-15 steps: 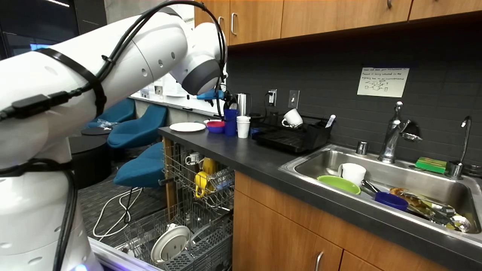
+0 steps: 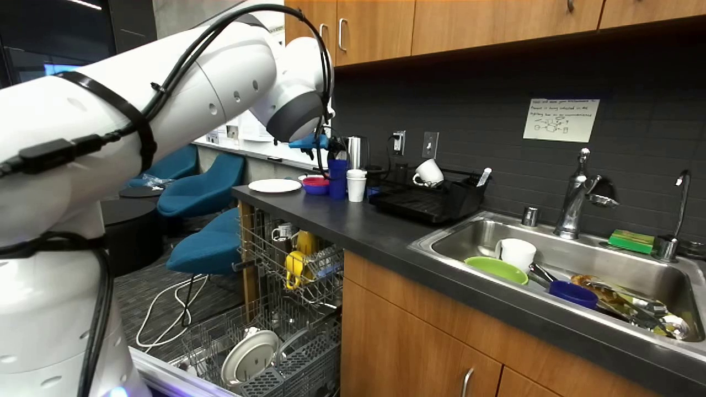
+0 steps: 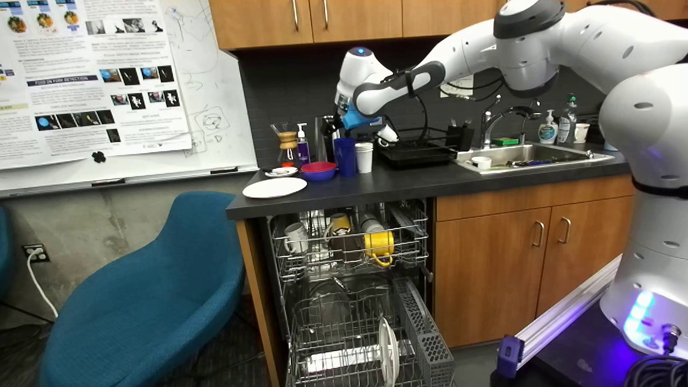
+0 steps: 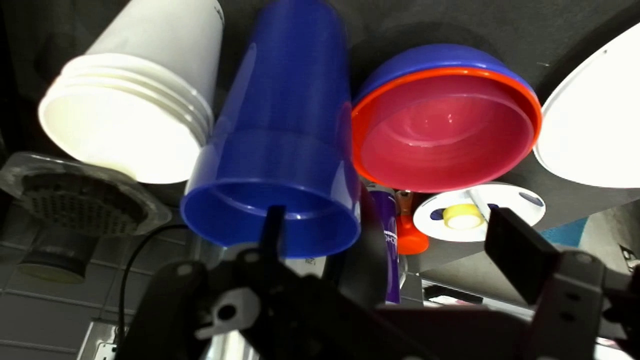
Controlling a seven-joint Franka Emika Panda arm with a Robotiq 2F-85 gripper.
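Note:
Above the back of the counter, my gripper is open with its fingers wide apart. In the wrist view one black finger [image 4: 273,231] overlaps the mouth of a tall blue cup [image 4: 288,114]; whether its tip is inside the rim, I cannot tell. The other finger [image 4: 519,255] is to the right, in front of a small white dish [image 4: 429,213]. Nothing is gripped. The blue cup [image 3: 346,157] stands upright on the counter, between stacked white cups [image 3: 364,158] and a red bowl nested in a blue one [image 3: 319,171].
A white plate [image 3: 275,187] lies near the counter's left end. Behind the cups are a soap bottle [image 3: 303,145] and a coffee maker [image 3: 287,149]. The black dish rack [image 2: 423,202] is to their right. Below, the dishwasher's upper rack [image 3: 348,248] is pulled out with mugs.
The arm has shifted only very slightly at its wrist. The cups, bowls and plate on the counter stay where they were.

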